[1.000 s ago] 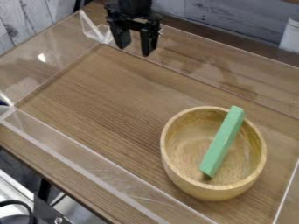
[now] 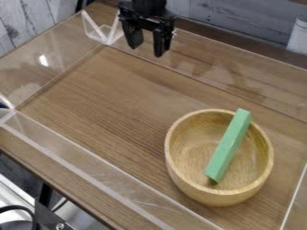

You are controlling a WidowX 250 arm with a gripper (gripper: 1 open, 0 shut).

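The black robot arm reaches in at the top of the camera view, with its gripper (image 2: 147, 40) over the back of the wooden table. Its fingers are open. At the front right stands a round wooden bowl (image 2: 186, 162), with a green bar (image 2: 227, 145) lying lengthwise in it.
The middle and left of the table (image 2: 102, 108) are clear. Clear panels edge the left and front. A white cylinder (image 2: 297, 36) stands beyond the back right edge.
The arm and gripper have shifted a little to the right along the back of the table. The bowl and green bar have not moved.
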